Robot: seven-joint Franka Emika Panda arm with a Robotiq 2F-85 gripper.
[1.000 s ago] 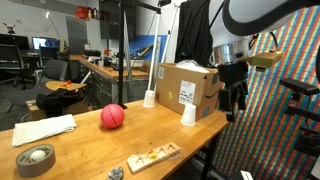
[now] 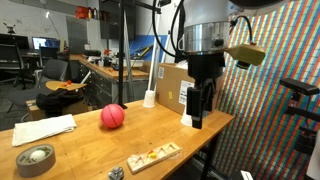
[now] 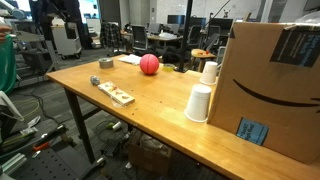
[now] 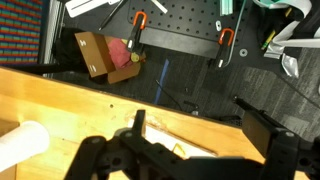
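High at the right of exterior view 1, my gripper [image 2: 197, 112] points down near the table's edge. In the wrist view its two dark fingers [image 4: 128, 152] stand wide apart, so the gripper is open with nothing visible between them. On the wooden table [image 3: 165, 110] lie a red ball [image 2: 112, 116], a light wooden tray [image 2: 153, 157] with small pieces, a crumpled silvery lump [image 2: 116, 173] and a grey tape roll [image 2: 35, 160]. Two white cups [image 3: 197, 102] stand upside down near a large cardboard box [image 3: 270, 90]. One cup is partly hidden by the gripper in exterior view 1.
A folded white cloth [image 2: 44, 130] lies at the table's far left. Beyond the edge, tools and a small open carton [image 4: 100, 58] sit low down. A dark upright pole [image 2: 121, 50] rises behind the table. The table's middle is mostly clear.
In exterior view 1 my gripper has moved left, from beyond the right table edge to in front of the nearer cup. The objects on the table have not moved.
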